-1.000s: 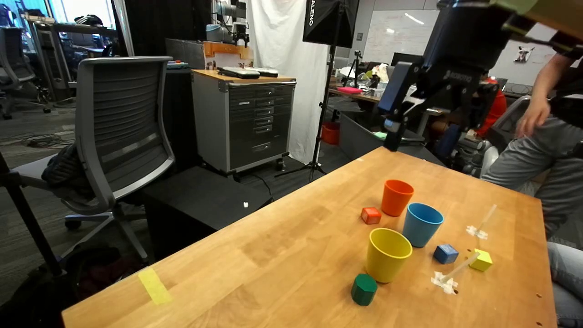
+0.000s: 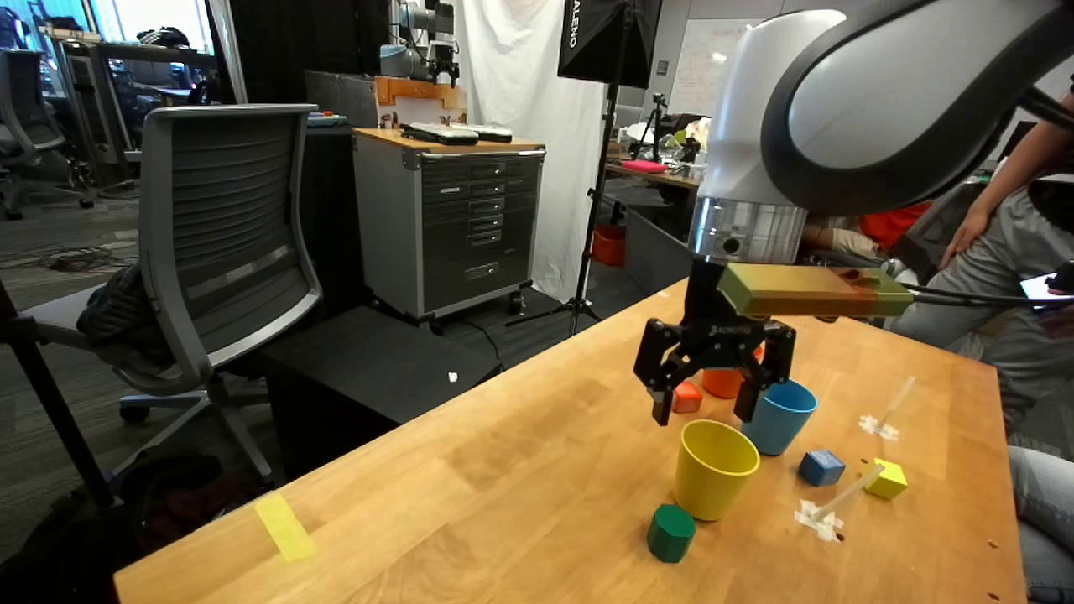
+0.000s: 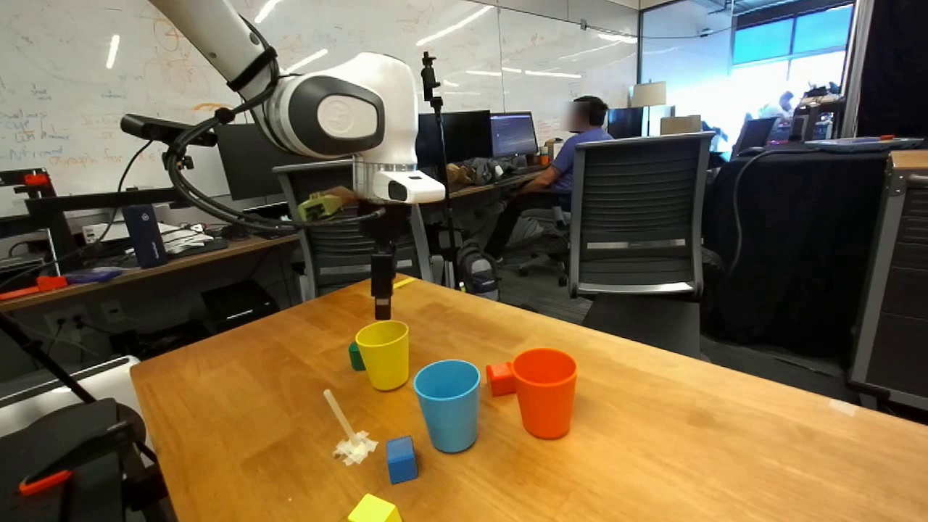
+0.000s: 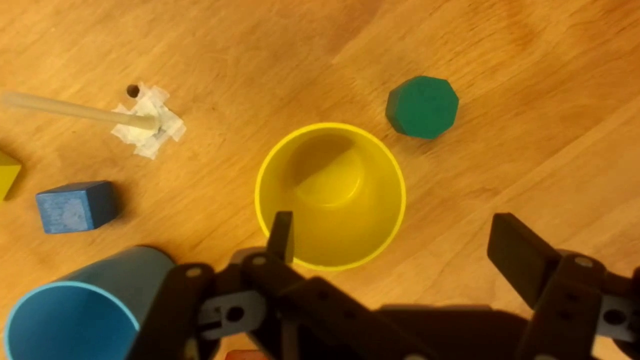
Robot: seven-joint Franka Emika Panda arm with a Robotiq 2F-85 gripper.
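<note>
My gripper [image 2: 705, 414] stands open above the table, fingers pointing down, nothing between them. Below it the yellow cup [image 2: 700, 493] is upright and empty; in the wrist view one finger [image 4: 280, 237] overlaps the cup's rim and the other lies off to its right. A green octagonal block [image 4: 427, 108] rests on the table close to the yellow cup. Beside that cup stands a blue cup [image 3: 450, 417], and an orange cup [image 3: 546, 404] is further along with a red block [image 3: 501, 379] against or very near it. A blue block [image 4: 75, 207] and a yellow block [image 2: 886, 478] lie near the blue cup.
A thin stick [image 3: 339, 413] taped to the table rises near the blue block, and a second stick [image 2: 896, 401] stands farther back. Yellow tape [image 2: 286, 527] marks the table's left end. The wooden surface [image 2: 433, 493] left of the cups is clear.
The arm has come down from high over the far side to above the yellow cup, and the gripper now points straight down. Cups and blocks have stayed where they were.
</note>
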